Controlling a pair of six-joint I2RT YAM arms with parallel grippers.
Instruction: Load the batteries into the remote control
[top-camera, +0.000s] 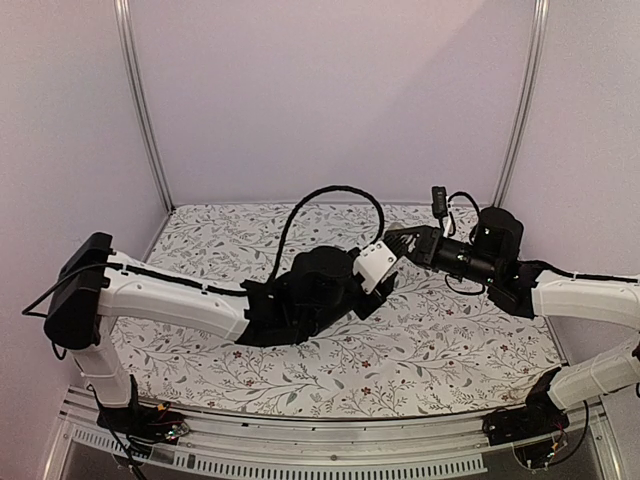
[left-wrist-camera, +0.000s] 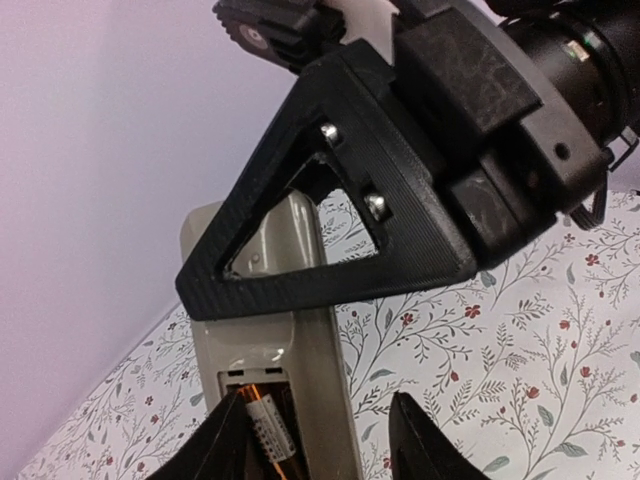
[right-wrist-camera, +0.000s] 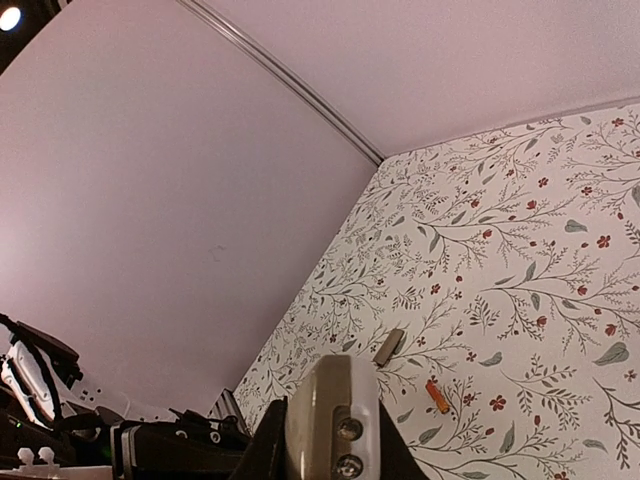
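Note:
My right gripper (top-camera: 410, 242) is shut on the grey remote (left-wrist-camera: 325, 380), held up with its battery compartment facing the left wrist camera. A battery (left-wrist-camera: 270, 425) with an orange-and-black end sits tilted in that compartment. My left gripper is at the compartment, its dark fingers part open either side of the battery and the remote's edge; whether they touch the battery is unclear. In the right wrist view, a loose orange battery (right-wrist-camera: 437, 396) lies on the table near a grey piece (right-wrist-camera: 388, 347), likely the cover.
The floral table (top-camera: 330, 375) is otherwise clear around both arms. Pale walls (top-camera: 330, 100) enclose the back and sides. Both arms meet above the middle of the table, close together.

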